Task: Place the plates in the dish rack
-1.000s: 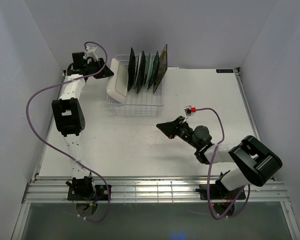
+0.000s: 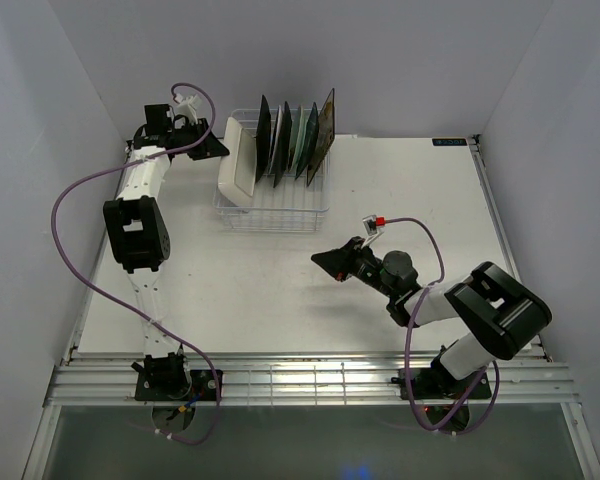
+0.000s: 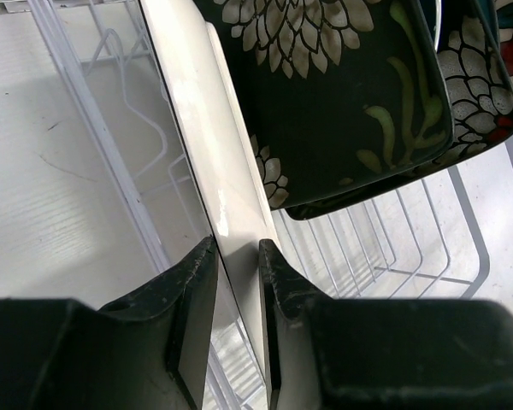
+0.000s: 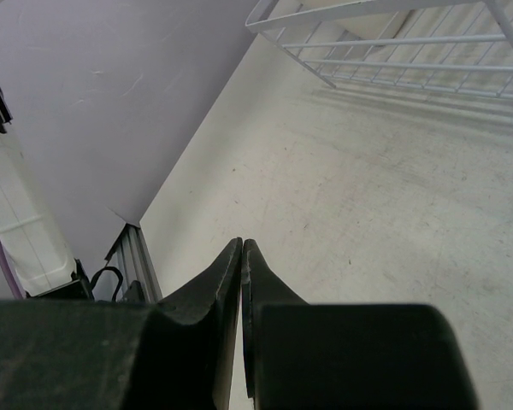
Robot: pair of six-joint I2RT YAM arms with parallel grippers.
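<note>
A white plate [image 2: 236, 170] leans in the left end of the dish rack [image 2: 285, 220]. In the left wrist view my left gripper has its fingertips on either side of the white plate's edge [image 3: 222, 171]. Several dark, floral or pale plates stand upright to its right, including a floral plate [image 3: 342, 120] close beside the white one. My right gripper [image 2: 325, 262] is over the bare table below the rack; in the right wrist view its fingertips [image 4: 232, 273] are together, with nothing visible between them.
The table [image 2: 420, 180] is clear right of the rack and in front of it. Walls stand at the back and both sides. The rack's wire rim [image 4: 368, 43] is at the top of the right wrist view.
The white plate in my left gripper has shifted very slightly rightward and more upright. The right arm has moved slightly down and left in the top view.
</note>
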